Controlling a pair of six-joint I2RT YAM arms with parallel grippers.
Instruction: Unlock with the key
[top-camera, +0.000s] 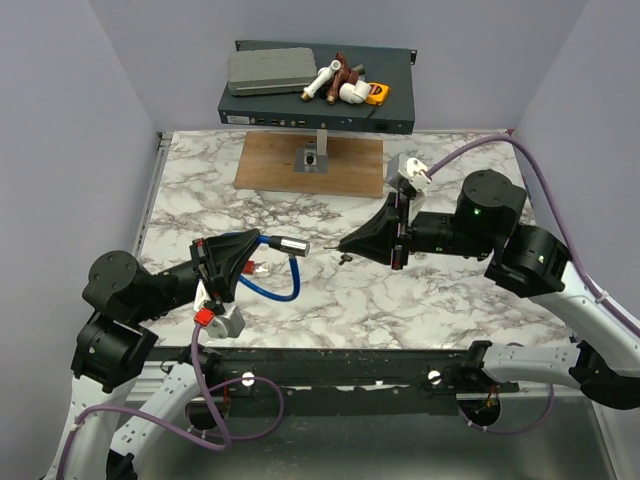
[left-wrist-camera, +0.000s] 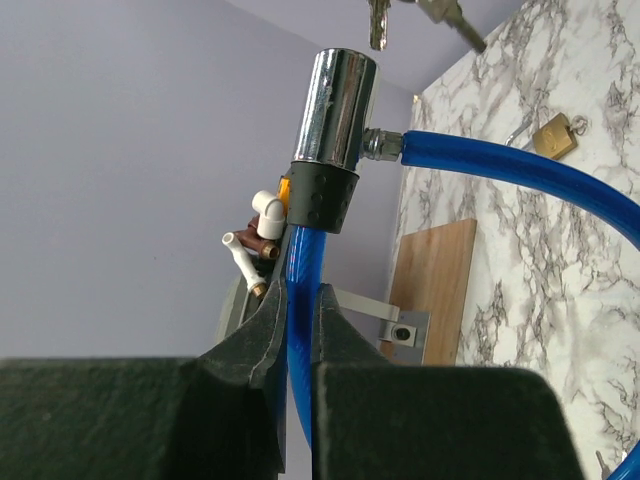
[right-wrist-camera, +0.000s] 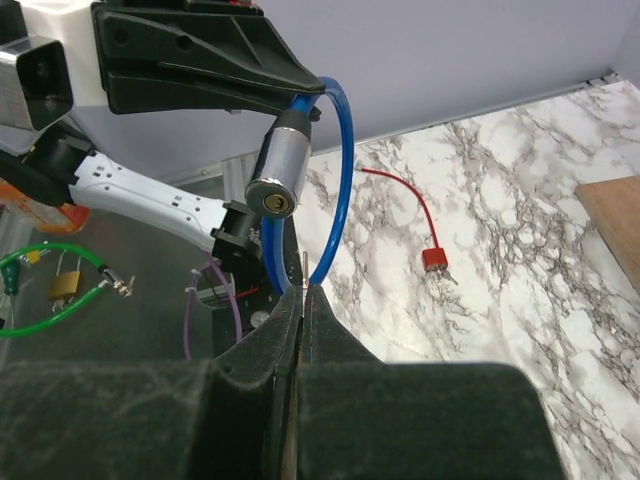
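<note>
My left gripper (top-camera: 254, 237) is shut on the blue cable of a lock. Its silver cylinder (top-camera: 290, 245) points right, toward the other arm; the keyhole end (right-wrist-camera: 275, 202) faces the right wrist camera. The cable (left-wrist-camera: 530, 170) loops round and joins the cylinder's side. Opposite, my right gripper (top-camera: 342, 246) is shut on a thin key (right-wrist-camera: 305, 270), whose blade (top-camera: 331, 248) points left at the cylinder with a gap between. A second key (left-wrist-camera: 458, 24) dangles below the fingertips. In the left wrist view the held key's tip (left-wrist-camera: 379, 28) stands apart from the cylinder's end.
On the marble table lie a red padlock (right-wrist-camera: 434, 259) with a red cord and a brass padlock (left-wrist-camera: 555, 137). A wooden board (top-camera: 260, 165) with a metal bracket is at the back, below a dark box (top-camera: 300, 115) bearing pipe fittings. The front middle of the table is clear.
</note>
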